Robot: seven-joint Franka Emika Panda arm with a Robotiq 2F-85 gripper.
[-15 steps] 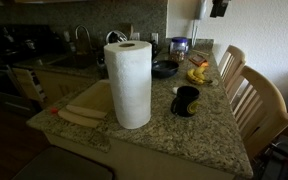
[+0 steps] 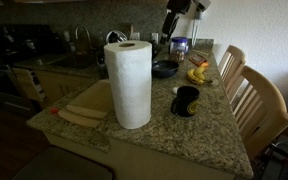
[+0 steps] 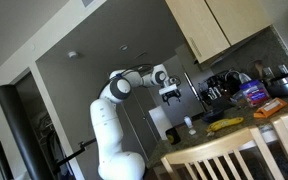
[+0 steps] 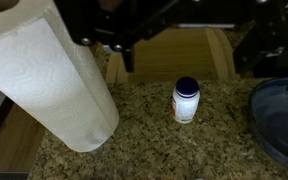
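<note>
My gripper hangs above the counter with its dark fingers spread apart and nothing seen between them. In exterior view 1 the gripper (image 2: 170, 24) is at the top, above the counter's far part. Below it in the wrist view stands a small white bottle (image 4: 186, 103) with a dark blue cap. A white paper towel roll (image 4: 59, 80) is to the bottle's left, and part of a dark bowl (image 4: 281, 120) is to its right. A black mug (image 2: 185, 101) with a yellow mark stands beside the paper towel roll (image 2: 133, 88) in exterior view 1.
A wooden cutting board (image 2: 90, 103) lies left of the roll. Bananas (image 2: 196, 75) and a purple-lidded jar (image 3: 253, 93) are farther along the counter, near an orange packet (image 3: 270, 107). Wooden chairs (image 2: 256, 108) line the counter's right side. Speckled counter is bare around the bottle.
In exterior view 1 my gripper has moved left across the top of the frame, and more of it now shows. The objects on the counter have stayed in place.
</note>
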